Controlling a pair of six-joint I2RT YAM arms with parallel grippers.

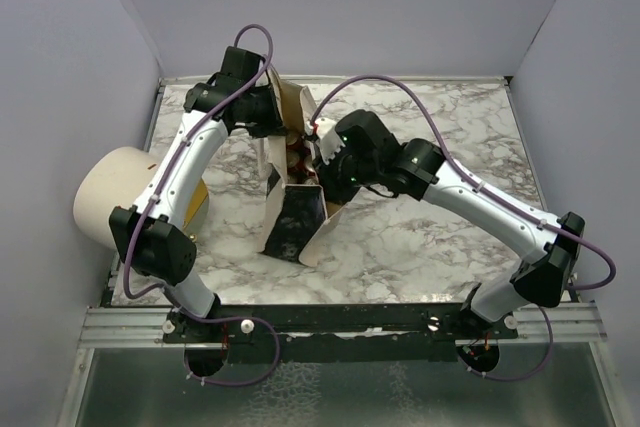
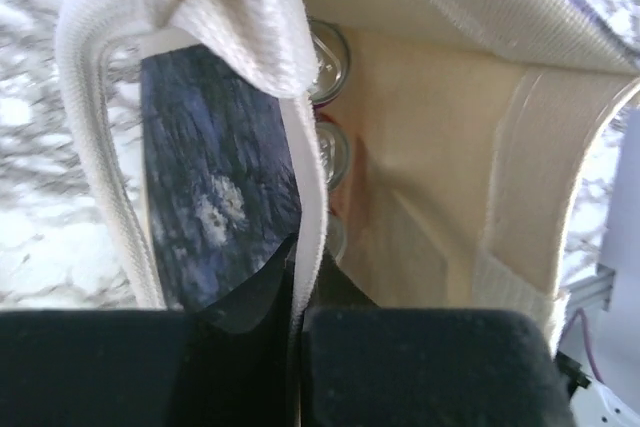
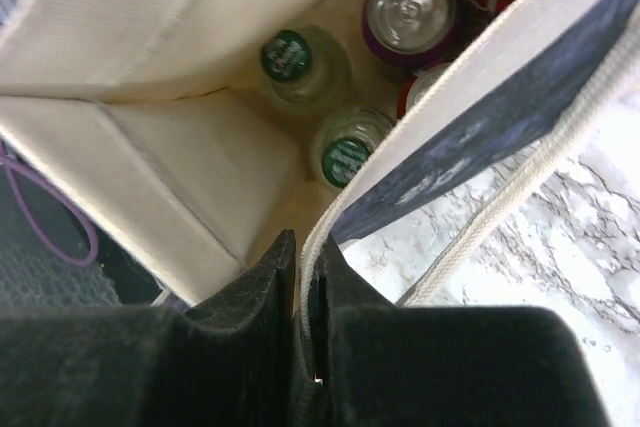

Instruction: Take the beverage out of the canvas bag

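Note:
The upright canvas bag (image 1: pixel 311 244) stands open at the top, its dark printed panel (image 1: pixel 293 224) facing the front. My left gripper is shut on the bag's left rim. The right gripper is shut on the opposite rim, the fabric edge pinched between its fingers. Down inside, the right wrist view shows a purple can (image 3: pixel 410 9), red cans, and two clear bottles with green caps, one beside the bag wall (image 3: pixel 290 59) and another bottle (image 3: pixel 347 152) nearer the printed side. Silver can tops (image 2: pixel 331 152) also show in the left wrist view, partly hidden.
A beige rounded container with a yellow face (image 1: pixel 115 192) lies to the left of the bag, close to my left arm. The marble tabletop (image 1: pixel 440 257) is clear on the right. Grey walls stand on both sides and at the back.

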